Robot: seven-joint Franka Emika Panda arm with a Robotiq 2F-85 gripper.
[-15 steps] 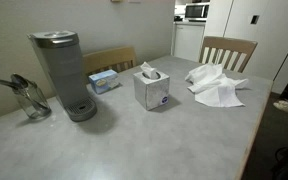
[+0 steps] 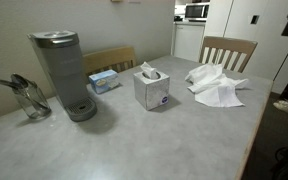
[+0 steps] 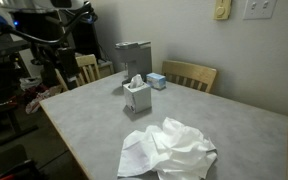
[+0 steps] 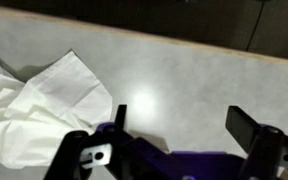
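My gripper is open, its two dark fingers spread wide at the bottom of the wrist view, with only bare table between them. In exterior view 2 the arm (image 3: 34,45) reaches in at the upper left, above the table's edge. A crumpled white cloth or paper (image 4: 44,115) lies to the left in the wrist view, apart from the fingers. The same white sheet (image 2: 217,85) is spread at the table's far right in exterior view 1. Near the table's middle stands a tissue box (image 2: 151,88) with a tissue sticking out.
A grey coffee maker (image 2: 64,75), a small blue box (image 2: 104,81) and a glass with spoons (image 2: 30,99) stand along the wall side. Chairs (image 2: 229,53) border the table (image 2: 134,145). Its front area is clear.
A dark part of the arm now shows at the upper right of exterior view 1, where none showed before. The objects on the table have not moved.
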